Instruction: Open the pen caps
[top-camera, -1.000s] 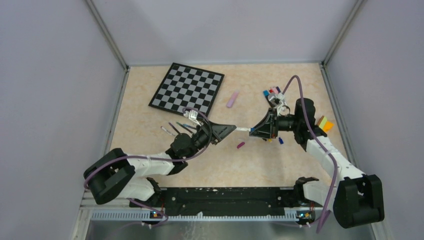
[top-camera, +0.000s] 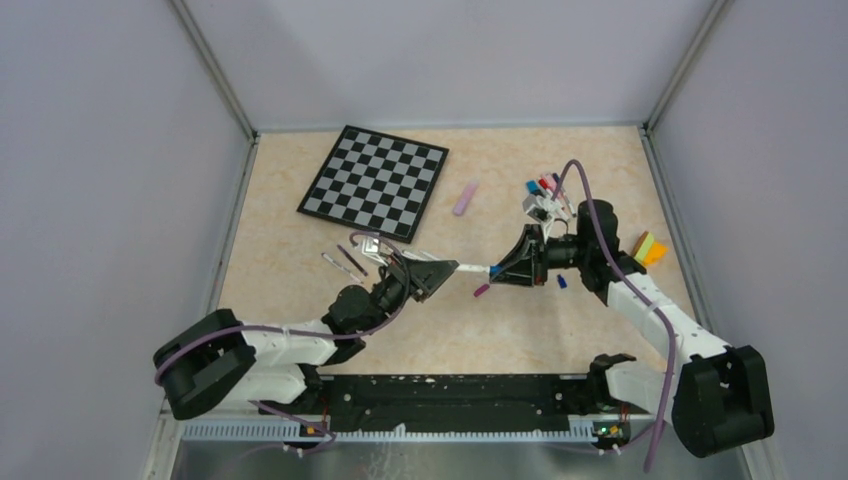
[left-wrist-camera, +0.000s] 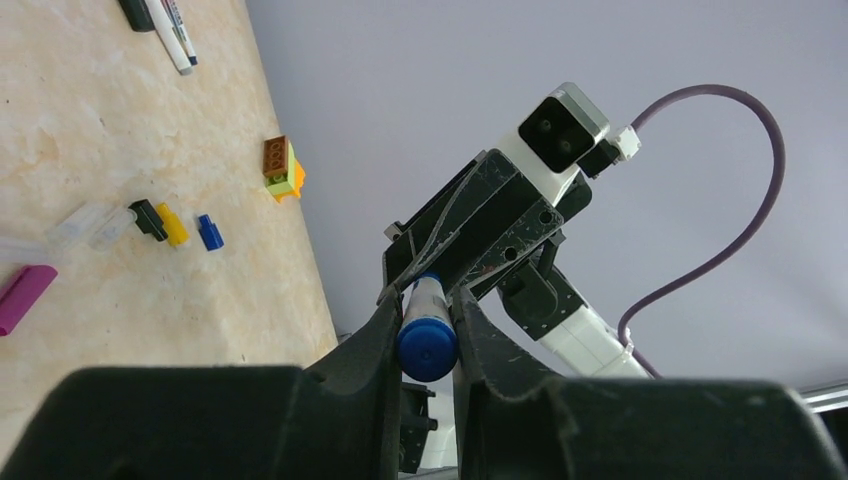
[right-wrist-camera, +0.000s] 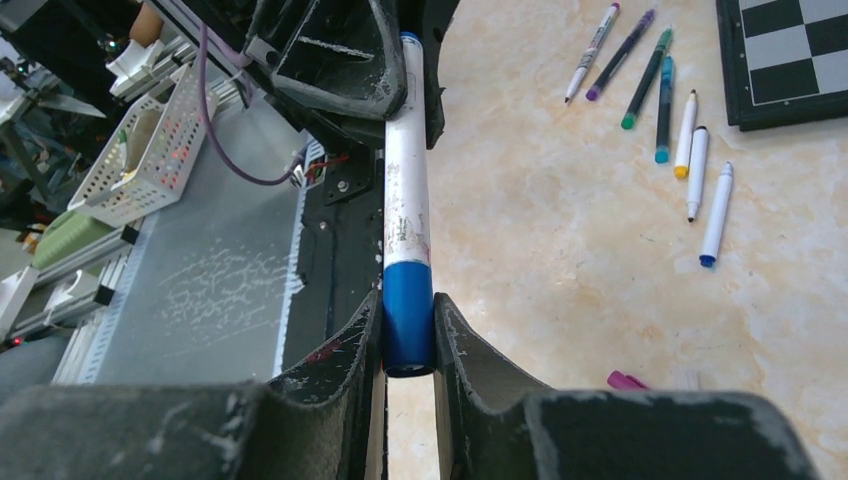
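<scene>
A white marker (right-wrist-camera: 406, 170) with blue ends spans between my two grippers over the table's middle. My left gripper (top-camera: 452, 268) is shut on one end; in the left wrist view its fingers (left-wrist-camera: 355, 390) grip beside a blue end (left-wrist-camera: 427, 349). My right gripper (top-camera: 494, 271) is at the other end, with the blue cap (right-wrist-camera: 407, 318) between its fingertips; how firmly they close on it is hard to tell. Loose caps, yellow (left-wrist-camera: 172, 225), blue (left-wrist-camera: 210, 232) and magenta (left-wrist-camera: 22, 300), lie on the table.
Several markers (right-wrist-camera: 715, 215) lie left of centre near the checkerboard (top-camera: 373, 183). More pens (top-camera: 550, 185), a pink bar (top-camera: 465, 197) and coloured blocks (top-camera: 648, 248) sit at the back and right. The front middle of the table (top-camera: 460, 340) is clear.
Both grippers have moved leftward and slightly toward the front with the marker between them. The left gripper has moved farther, and more of the marker shows between them in the top view.
</scene>
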